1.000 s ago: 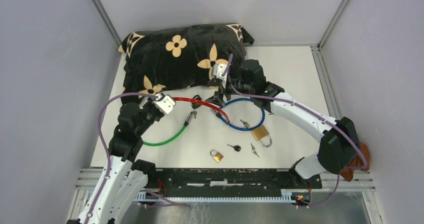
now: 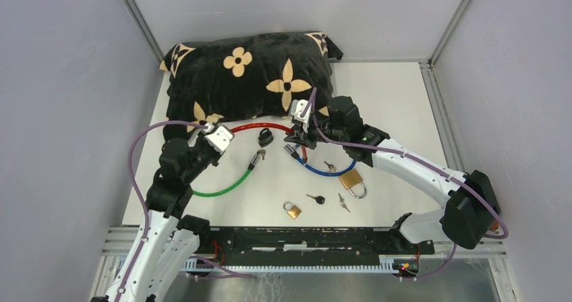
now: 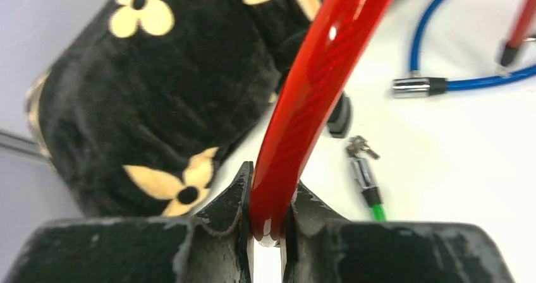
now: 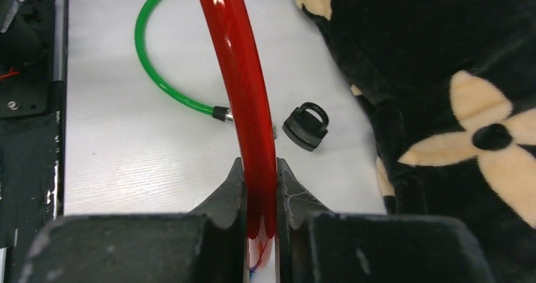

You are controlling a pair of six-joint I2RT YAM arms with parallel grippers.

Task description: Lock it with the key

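Note:
A red cable lock arches between my two grippers, raised above the white table. My left gripper is shut on one part of it, close to a clear-looking end. My right gripper pinches the cable farther along, and a short red length with a dark tip hangs beyond it. On the table lie a green cable lock with keys at its end and a blue cable lock. Loose keys are a black-headed one and a silver one.
A brass padlock lies near the front, a larger one farther right. A black padlock-like piece sits between the arms. The dark floral cushion fills the back. Bare table shows at front right and back right.
My right gripper has moved and now grips the red cable, whose far part bends downward past the fingers. The left arm shifted slightly.

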